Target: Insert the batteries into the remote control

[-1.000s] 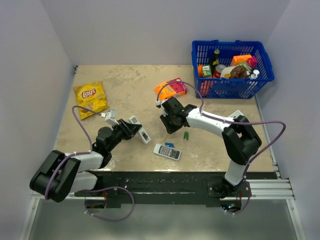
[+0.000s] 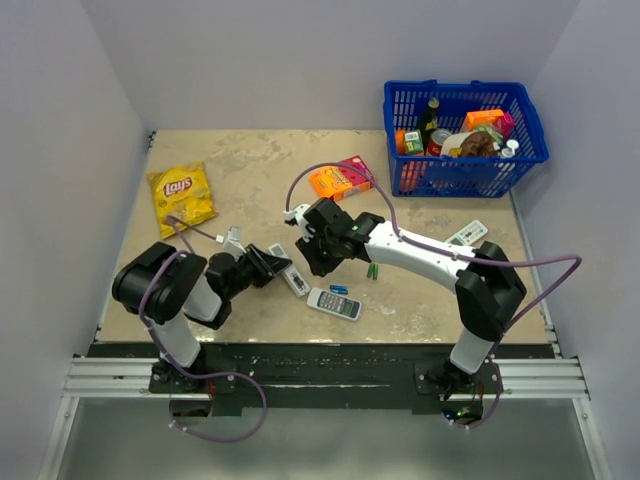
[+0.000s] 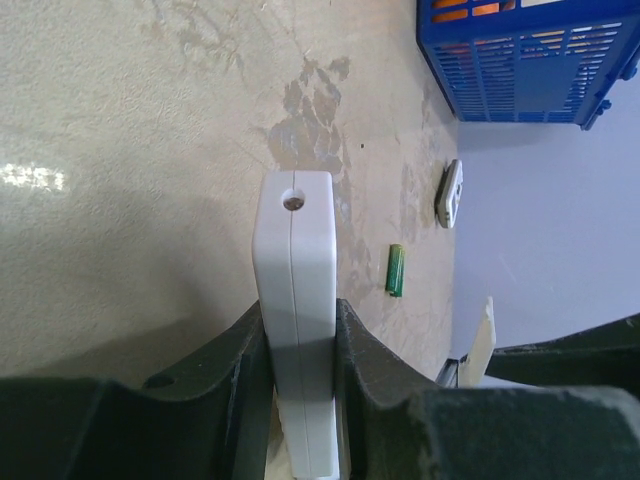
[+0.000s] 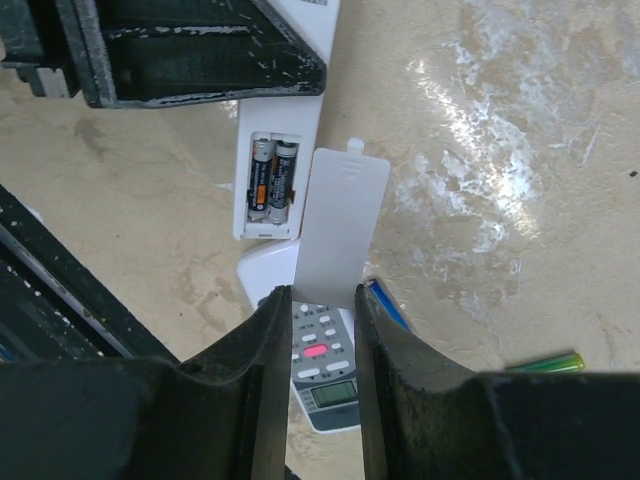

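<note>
In the left wrist view, my left gripper is shut on a white remote (image 3: 295, 225) seen edge-on. The right wrist view shows that remote's open battery bay (image 4: 268, 185) with two batteries (image 4: 278, 185) lying side by side inside. My right gripper is shut on the white battery cover (image 4: 343, 220), gripping its sides at one end; its tabbed end points away from the fingers. The cover appears just right of the bay and apart from it. In the top view, the held remote (image 2: 290, 271) is tilted between both grippers.
A second remote (image 2: 334, 303) lies keys up near the front, with blue batteries (image 2: 338, 289) behind it. Green batteries (image 2: 372, 270) lie below the right arm. A third remote (image 2: 467, 234) rests at right. Behind are a chips bag (image 2: 181, 198), an orange-pink box (image 2: 341, 178) and a blue basket (image 2: 460, 178).
My left gripper has carried the remote slightly right and toward the front. My right gripper has moved left, closer to it. Objects on the table have stayed put.
</note>
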